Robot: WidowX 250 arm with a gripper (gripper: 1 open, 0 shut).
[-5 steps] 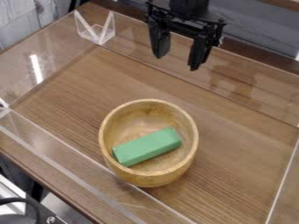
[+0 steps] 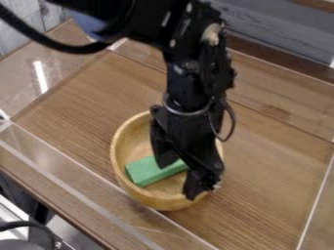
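My black gripper (image 2: pixel 183 164) hangs low over a round yellow bowl (image 2: pixel 135 146) near the middle of the camera view, its fingers open and reaching into the bowl. A green block (image 2: pixel 152 172) lies inside the bowl, just left of and between the fingers, partly hidden by them. I cannot tell whether the fingers touch it.
The wooden tabletop (image 2: pixel 268 166) has free room to the right and on the left. A pale rim runs along the back at the top right. A black cable arcs over the top left, and another dark piece shows at the bottom left.
My gripper has come down and forward from the back of the table to the bowl. The bowl and green block look to be in the same place.
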